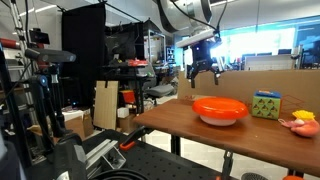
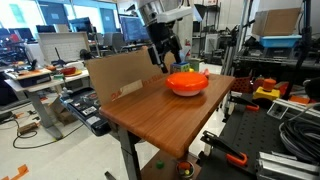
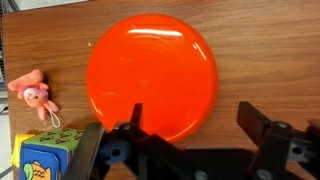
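Observation:
A glossy orange-red lid or disc fills much of the wrist view, above the left part of my gripper. In exterior view 1 it shows as an orange top resting on a white bowl-like base on the wooden table. My gripper hangs over the table, clear of the bowl. Its fingers stand wide apart in the wrist view, and nothing is between them. The bowl's inside is hidden by the orange top.
A colourful block with green, yellow and blue faces stands behind the bowl, and a pink soft toy lies near it. Bare wooden table stretches out in front of the bowl. A brown board rises along one table edge.

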